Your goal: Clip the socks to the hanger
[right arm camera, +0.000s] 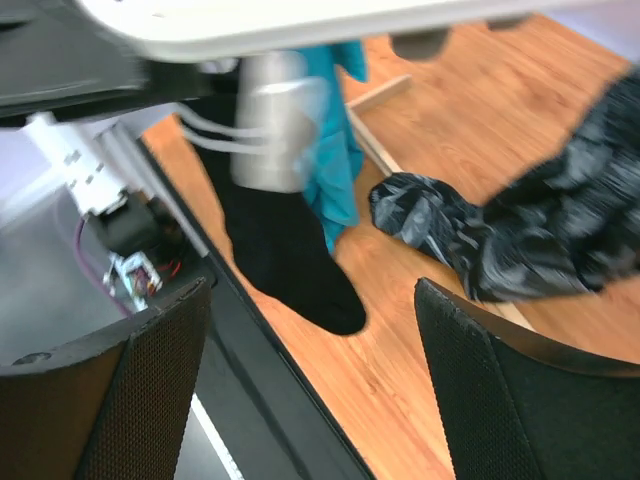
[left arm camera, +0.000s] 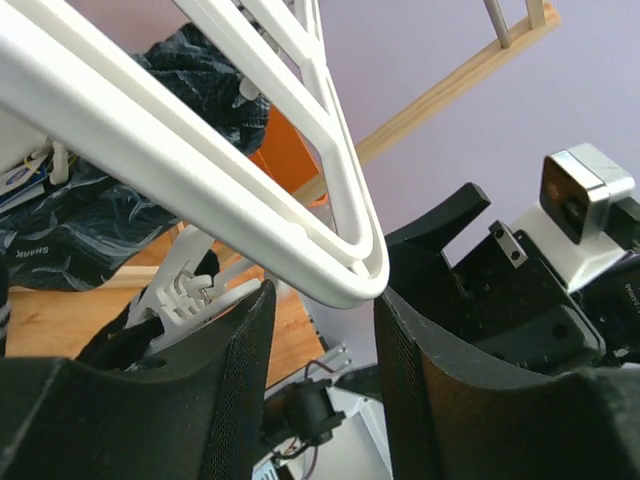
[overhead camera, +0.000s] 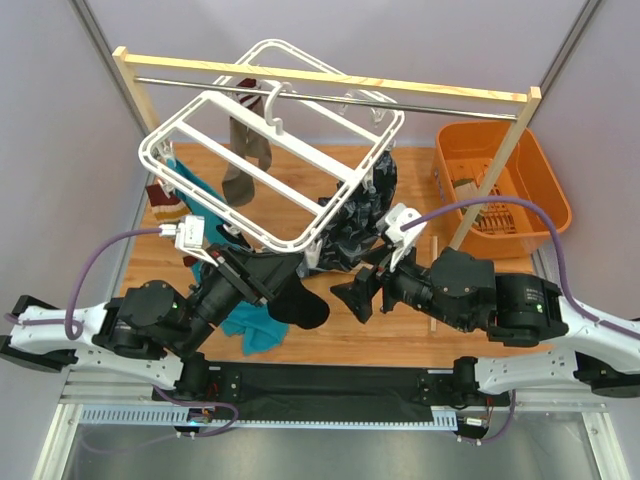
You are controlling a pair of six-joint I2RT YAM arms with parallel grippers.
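Observation:
The white hanger (overhead camera: 235, 212) hangs from a metal rod, its front corner over my left gripper (overhead camera: 283, 272). In the left wrist view, that corner lies at my open left fingers (left arm camera: 248, 345), with the tips apart; whether they touch it I cannot tell. A black sock (right arm camera: 280, 245) hangs below the front corner, its top at a blurred white clip (right arm camera: 275, 125). To the right of that sock, my right gripper (overhead camera: 358, 282) stands open, nothing between its fingers. Grey socks (overhead camera: 240, 150), a teal cloth (overhead camera: 200, 195) and a dark patterned cloth (overhead camera: 360, 220) hang from the hanger too.
A wooden bar (overhead camera: 330, 75) and the metal rod (overhead camera: 420, 108) span the space above the hanger. The orange basket (overhead camera: 545, 175) stands at the back right. Striped fabric (overhead camera: 165, 205) is at the left. Bare table (overhead camera: 400, 345) shows at the front right.

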